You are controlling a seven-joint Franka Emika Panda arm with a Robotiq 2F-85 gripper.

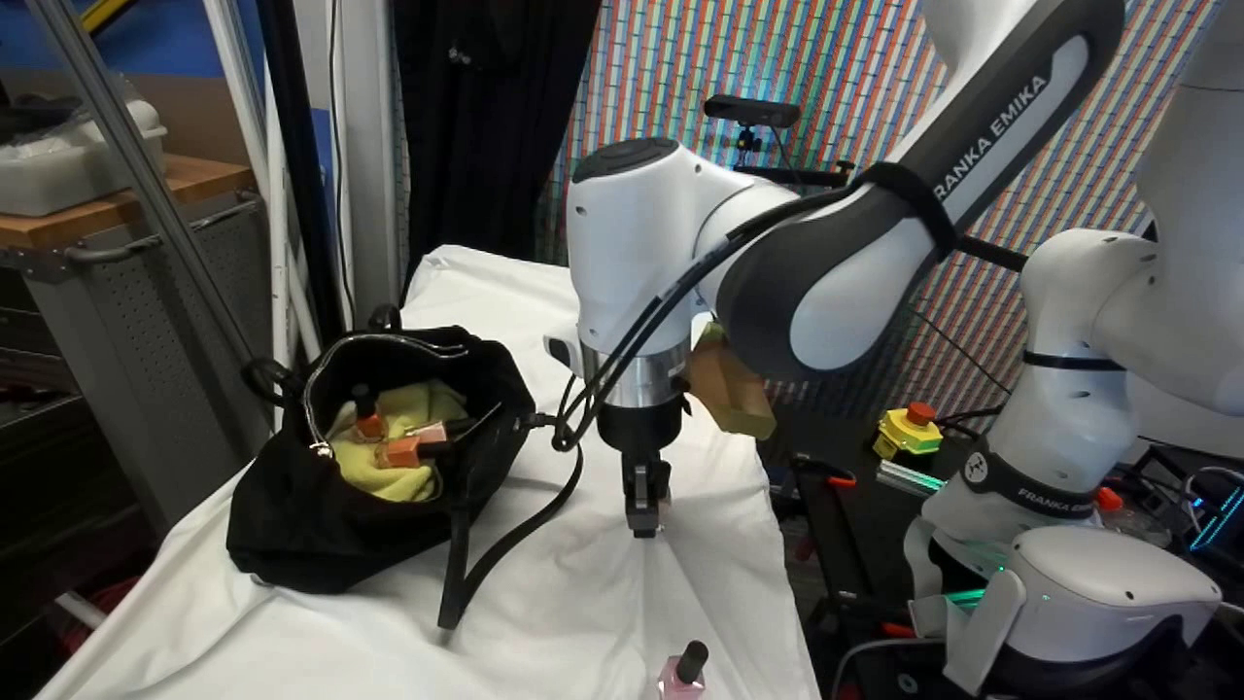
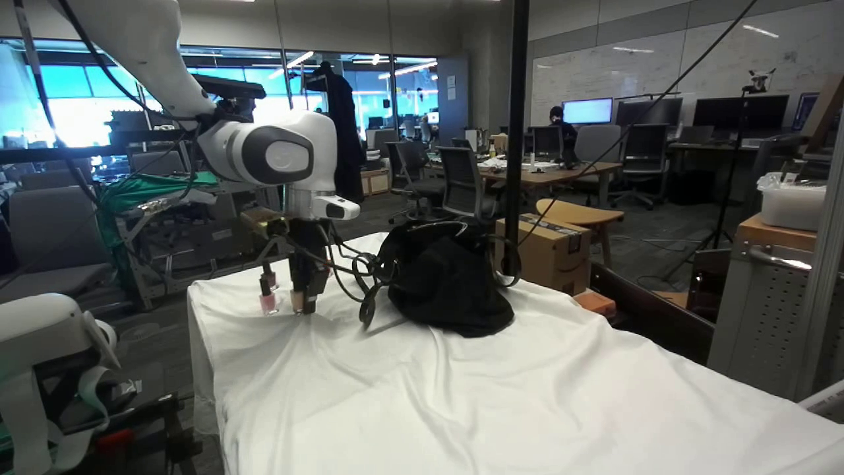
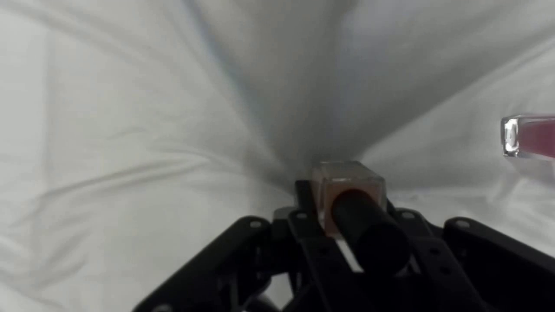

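A pale peach nail polish bottle with a black cap sits between the fingers of my gripper, which is shut on it. Exterior view 1 has the gripper low over the white cloth, right of the black bag. Folds in the cloth converge at the held bottle; whether cloth is pinched too, I cannot tell. A pink bottle stands near the bottom edge of that view, and its body shows at the wrist view's right edge. Inside the open bag, orange bottles lie on a yellow cloth.
Exterior view 2 shows another dark-capped bottle behind the pink one. The bag's strap loops onto the table between bag and gripper. The base and shoulder of my own arm stand off the table's right side. The foreground cloth is otherwise clear.
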